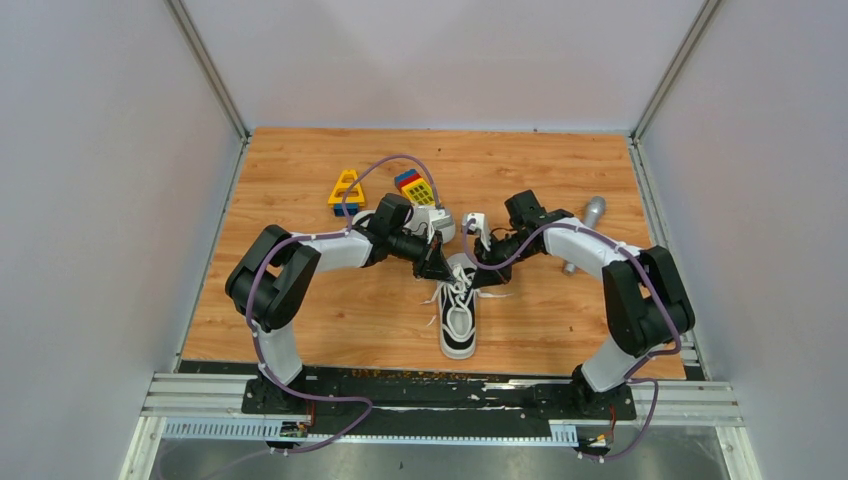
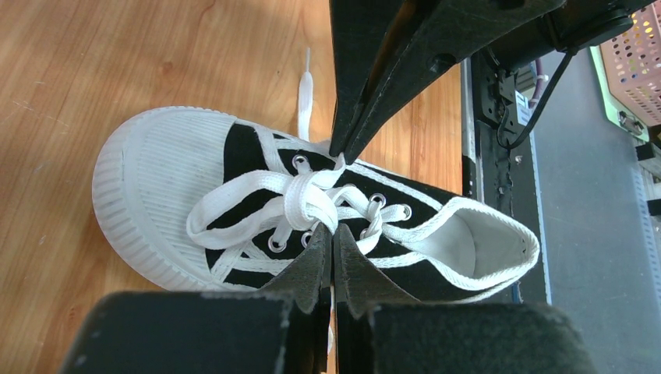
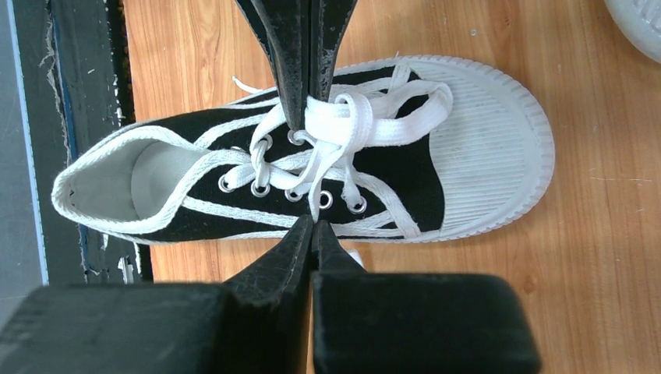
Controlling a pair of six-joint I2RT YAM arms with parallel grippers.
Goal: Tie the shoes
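A black sneaker (image 1: 459,345) with white laces stands on the table, its opening toward the front edge. In the left wrist view my left gripper is shut on a flat white lace above the tongue. My right gripper is shut too, and a thin strand of lace (image 3: 318,183) runs down into its fingertips. Laces cross between the two grippers, over the eyelets. A free lace end (image 2: 305,101) lies on the table on each side of the shoe. How one lace passes around the other is partly hidden.
A second light shoe (image 1: 443,226) lies behind, partly covered by the left arm. Toy blocks in yellow, blue and red (image 1: 416,187) sit at the back, and a grey bottle-like object (image 1: 593,212) on the right. Wood surrounds the sneaker's sides.
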